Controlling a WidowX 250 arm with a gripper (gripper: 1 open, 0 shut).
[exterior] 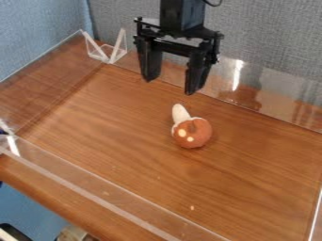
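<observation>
A small orange toy with pale spots and a white stem-like part (191,133) lies on the wooden surface (113,141), right of the middle. Above it and slightly behind hangs my black gripper (174,75), its two fingers wide apart and pointing down, with nothing between them.
A white wire-like holder (105,47) stands in the back left corner. Clear low walls edge the wooden area, with a grey padded panel (274,56) behind and a blue one at left. Most of the surface is bare.
</observation>
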